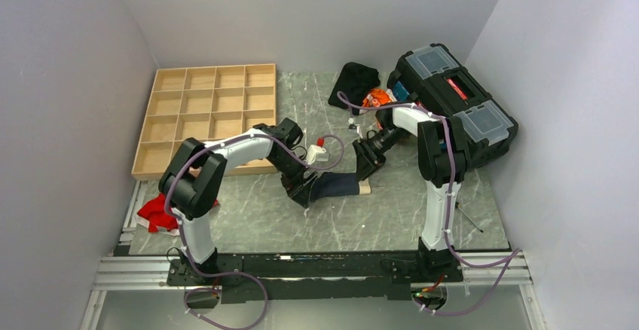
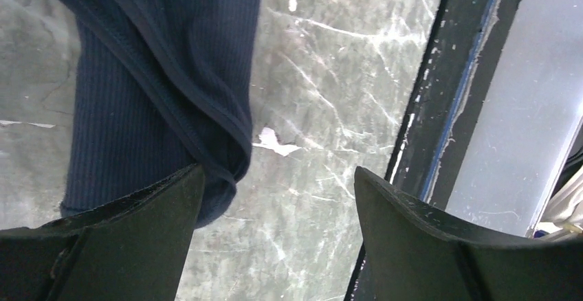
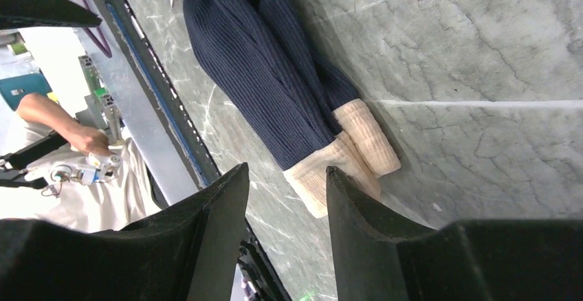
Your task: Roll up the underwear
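Dark navy underwear (image 1: 336, 184) with a cream band lies folded lengthwise on the marble table. In the left wrist view its creased navy end (image 2: 127, 150) lies just beyond my left gripper, whose fingers stand apart with nothing clearly between them. The right wrist view shows the cloth (image 3: 261, 95) running diagonally, its cream band (image 3: 320, 177) just at the fingertips of my right gripper, which is part open above it. The top view has both grippers over the two ends of the cloth.
A wooden grid tray (image 1: 200, 104) sits back left, red cloth (image 1: 158, 211) front left, a black cloth (image 1: 353, 85) and orange item behind, a black case (image 1: 452, 89) at right. The front middle of the table is mostly clear.
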